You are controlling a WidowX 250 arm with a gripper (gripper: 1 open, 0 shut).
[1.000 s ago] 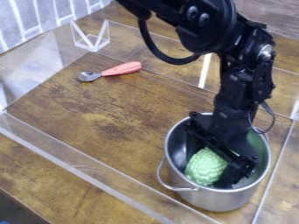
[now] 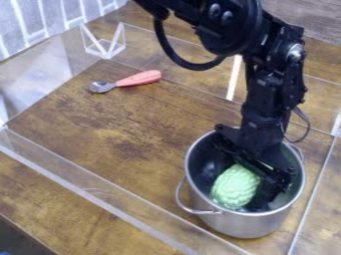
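A steel pot (image 2: 240, 221) with a side handle stands at the lower right of the camera view. Inside it rests a pale green, bumpy object (image 2: 234, 187). The black gripper (image 2: 257, 171) reaches down into the pot over and beside the green object; its fingers are dark against the dark interior, so I cannot tell whether it is open or shut, or whether it grips the object.
A spoon (image 2: 134, 80) with a pink handle lies on the wooden table (image 2: 100, 139) at the upper left. Clear plastic strips or walls border the work area. The middle left of the table is clear.
The gripper and arm have shifted slightly within and over the pot; the green object stays in about the same place.
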